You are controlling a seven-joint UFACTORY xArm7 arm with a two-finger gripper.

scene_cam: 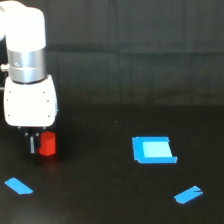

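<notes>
A small red block (pixel 48 143) rests on the dark table at the left. The white and grey arm comes down from the upper left, and its gripper (pixel 36 144) is low at the block's left side. Its dark fingers overlap the block's left edge in this view. Whether they are apart or closed, or touch the block, is too small and dark to tell.
A pale light blue square patch (pixel 156 149) framed in blue tape (pixel 150 138) lies right of centre. Single blue tape strips mark the front left (pixel 18 186) and front right (pixel 188 194). The table between is clear.
</notes>
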